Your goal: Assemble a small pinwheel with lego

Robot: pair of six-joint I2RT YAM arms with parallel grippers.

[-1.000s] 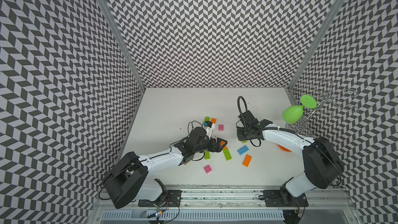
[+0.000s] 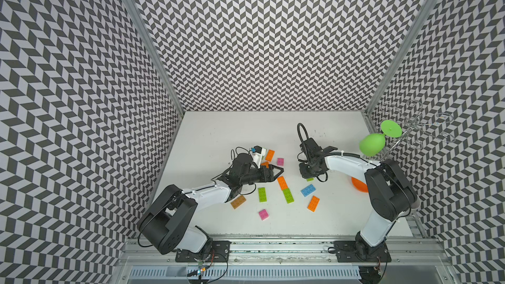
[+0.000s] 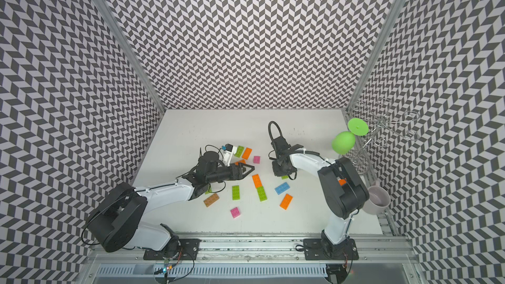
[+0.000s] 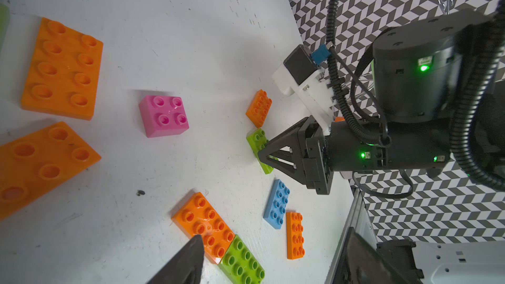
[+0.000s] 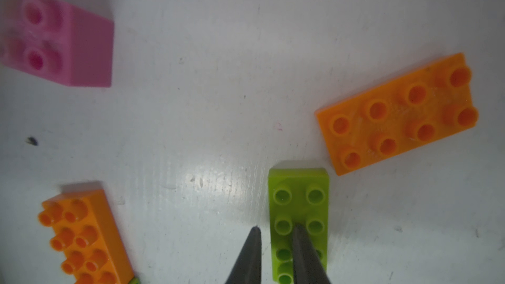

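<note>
In the left wrist view my left gripper is open, nothing between its fingers. It faces an orange brick [image 4: 205, 226] that lies end to end with a green brick [image 4: 242, 263]. The right gripper is part open above another green brick [image 5: 298, 197]. One fingertip appears over the studs and the other past the brick's left side; contact cannot be told. An orange brick [image 5: 397, 113] lies at an angle beside that green one. A pink brick [image 4: 164, 115] stands farther back.
Loose on the table are a blue brick [image 2: 308, 190], an orange brick [image 2: 313, 203], a green brick [image 2: 262, 194], a brown brick [image 2: 238, 202] and a pink brick [image 2: 263, 214]. A green balloon-like object [image 2: 372, 144] stands at right. The table's back is clear.
My left gripper has shifted back and left, uncovering more of the orange brick. The right arm's elbow has swung inward, while its gripper has moved only slightly left.
</note>
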